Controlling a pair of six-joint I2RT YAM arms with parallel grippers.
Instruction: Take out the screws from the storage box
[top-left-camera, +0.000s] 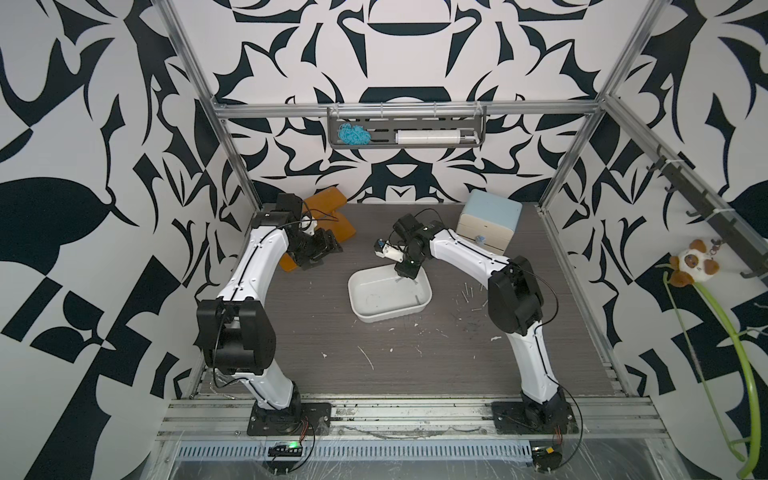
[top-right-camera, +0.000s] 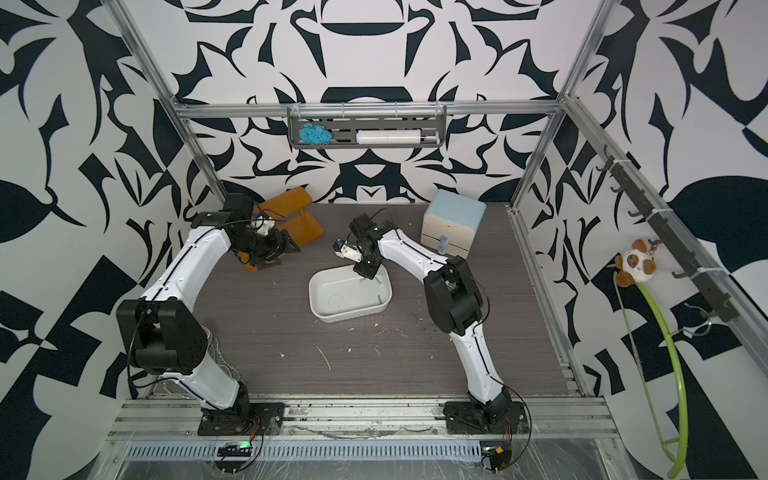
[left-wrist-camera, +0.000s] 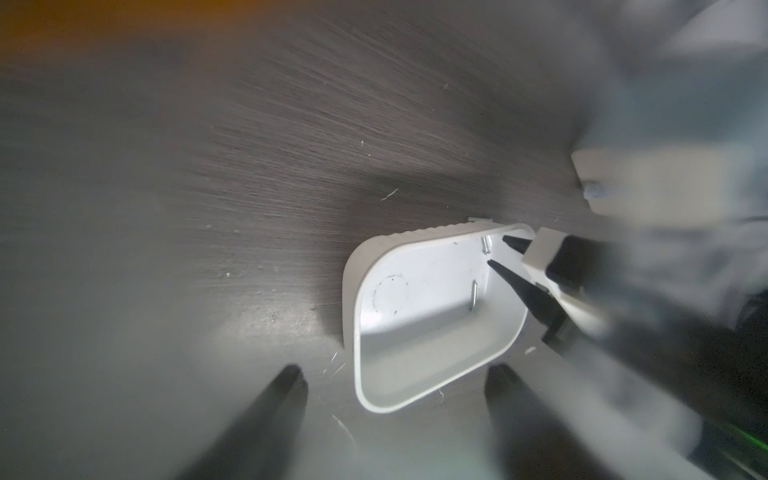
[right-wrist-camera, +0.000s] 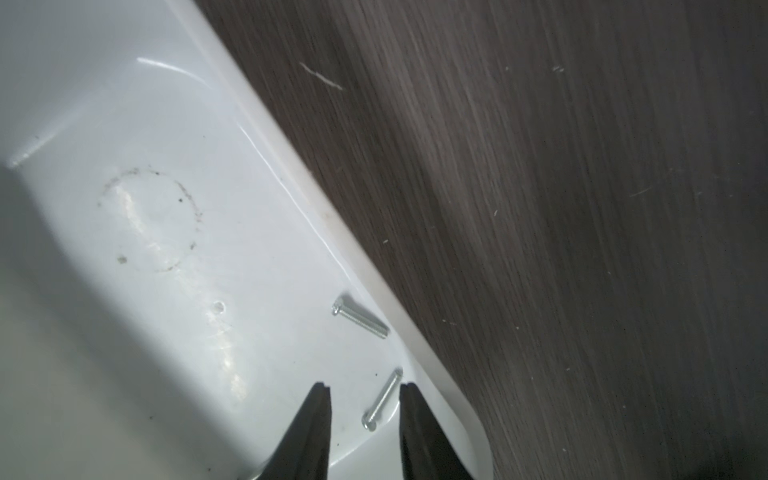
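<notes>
The white storage box (top-left-camera: 369, 313) stands mid-table, open at the top. Two silver screws show in the right wrist view: one screw (right-wrist-camera: 361, 318) along the long wall and another screw (right-wrist-camera: 382, 401) near the corner. My right gripper is over that end of the box, its fingers apart, with the corner screw seen in the gap but not clasped. From the left wrist view, the right fingers (left-wrist-camera: 520, 289) reach over the box's rim near the screws. My left gripper is open and empty, back left of the box.
Several loose screws (top-left-camera: 467, 294) lie on the table right of the box. A drawer unit with a blue top (top-left-camera: 492, 209) stands at the back right, an orange object (top-left-camera: 344, 228) behind the left arm. Small scraps litter the otherwise clear front.
</notes>
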